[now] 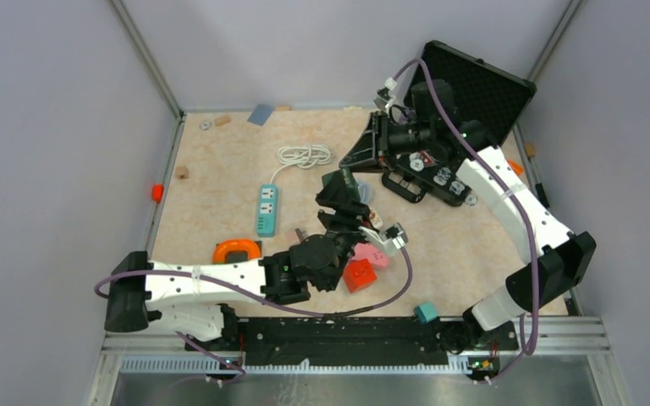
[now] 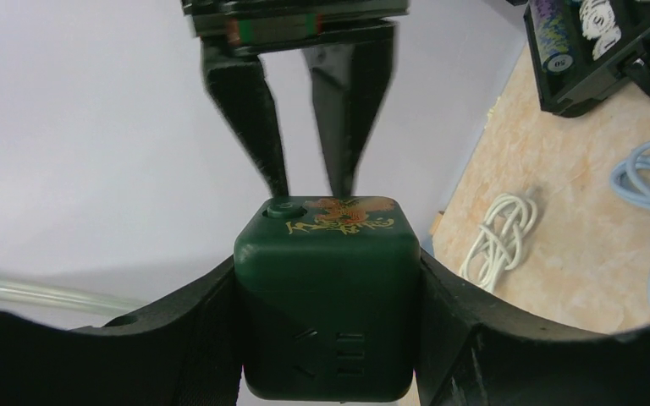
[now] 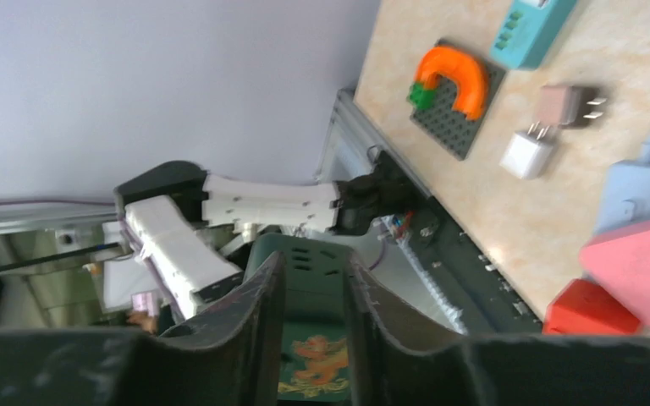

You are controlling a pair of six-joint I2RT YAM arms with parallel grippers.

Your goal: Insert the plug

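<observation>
A dark green box [image 2: 328, 254] with gold and orange markings is clamped in my left gripper, held above the table. My right gripper reaches the far end of this box, its fingers [image 2: 338, 110] parted with a gap between them; whether they touch it cannot be told. In the right wrist view the fingers overlap the green box [image 3: 315, 326]. On the table lie a pinkish plug adapter [image 3: 555, 105] and a white plug [image 3: 526, 155], prongs showing. A teal power strip [image 1: 267, 210] lies left of centre, its sockets facing up.
White coiled cable [image 1: 305, 156] lies behind the strip. An orange curved piece [image 1: 235, 248] sits front left; a red block [image 1: 359, 275] and pink block [image 1: 371, 255] lie under the left arm. An open black case [image 1: 436, 175] fills the back right. The front-right table is mostly clear.
</observation>
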